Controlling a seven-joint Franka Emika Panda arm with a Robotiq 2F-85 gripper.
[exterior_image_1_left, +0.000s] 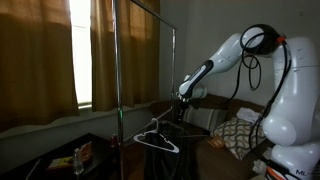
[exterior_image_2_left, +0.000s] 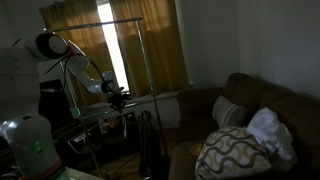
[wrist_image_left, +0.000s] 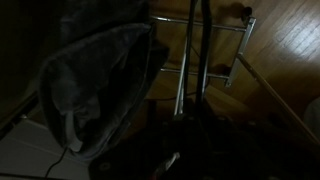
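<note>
My gripper (exterior_image_1_left: 183, 101) hangs near the clothes rack, in front of the curtains in the second exterior view. Its fingers are lost in shadow, and whether anything sits between them cannot be made out. Below and left of it, a bare white hanger (exterior_image_1_left: 157, 141) hangs in front of a dark garment (exterior_image_1_left: 163, 163) in the first exterior view. In the wrist view a dark grey cloth (wrist_image_left: 90, 85) fills the left side.
The rack's metal post (exterior_image_1_left: 118, 80) stands left of the arm. A dark table (exterior_image_1_left: 65, 160) with small items is at left. A brown sofa (exterior_image_2_left: 265, 95) with a patterned cushion (exterior_image_2_left: 230, 153) occupies the right. Wooden floor (wrist_image_left: 285, 55) shows in the wrist view.
</note>
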